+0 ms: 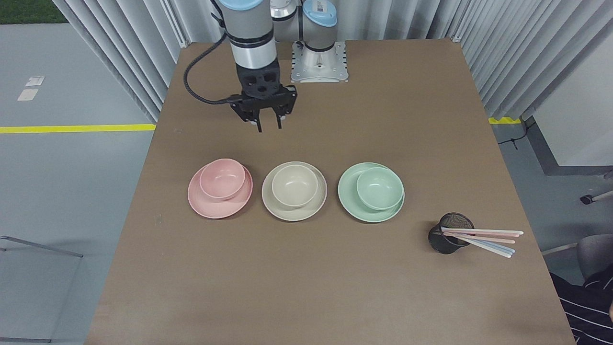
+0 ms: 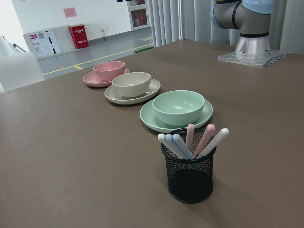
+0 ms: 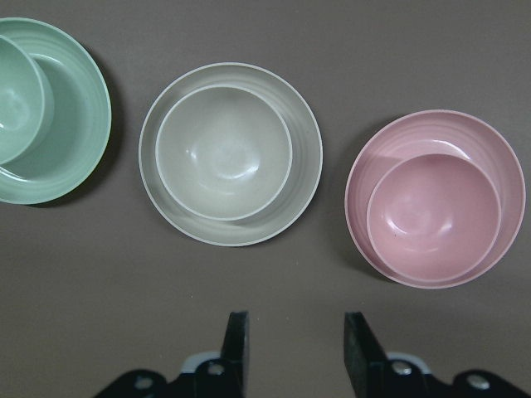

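Note:
My gripper hangs open and empty above the table's back left, behind the bowls; in the wrist view its two fingers frame bare table. In front of it, in a row, are a pink bowl on a pink plate, a cream bowl on a cream plate, and a green bowl on a green plate. A black mesh cup at the right holds pink, white and blue chopsticks.
The robot's base is at the back of the brown table. The front part and back right of the table are clear. A chair and part of a person are at the right edge in the front view.

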